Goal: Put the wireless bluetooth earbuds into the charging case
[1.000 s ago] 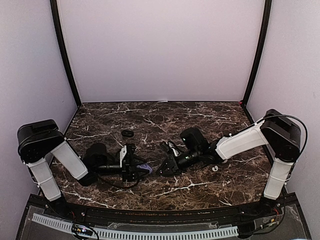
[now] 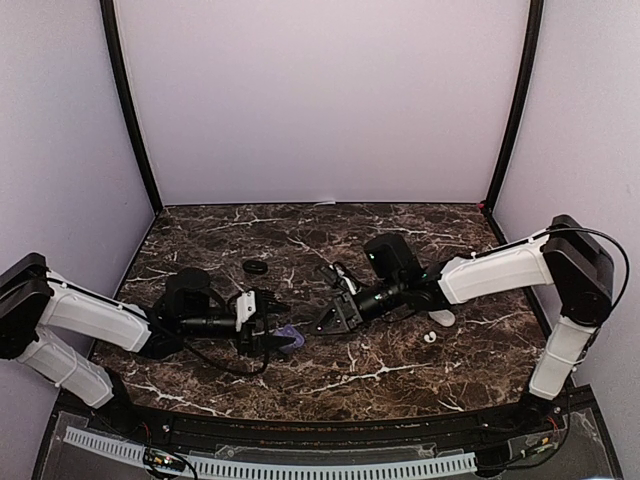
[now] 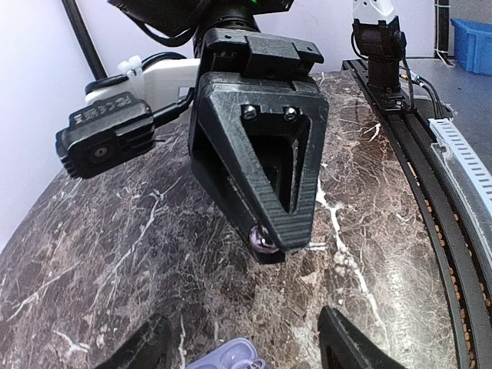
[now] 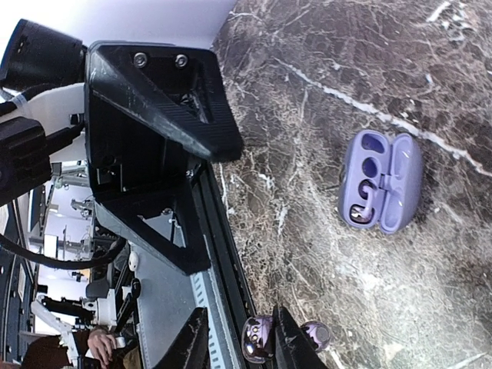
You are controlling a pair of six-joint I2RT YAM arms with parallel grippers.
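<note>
The lilac charging case [image 4: 380,181] lies on the table with its lid open. One lilac earbud [image 4: 365,201] sits in its lower slot, while the upper holes look empty. My left gripper [image 2: 280,323] is open at the left side of the case; the left wrist view shows its fingers [image 3: 146,347] apart, with the case [image 3: 227,357] between and clear of them. Above and to the right is my right gripper [image 2: 326,318], a second lilac earbud [image 3: 263,240] held at its fingertips. That earbud [image 4: 257,338] also shows between the fingers in the right wrist view.
A small black object [image 2: 255,267] lies behind the left gripper. On the right, under and near the right arm, are a white oval item [image 2: 442,318] and a smaller white piece [image 2: 430,337]. The marble table's back and front are mostly clear.
Over the last second my left gripper drew back leftward from the case. My right gripper has risen slightly toward the back.
</note>
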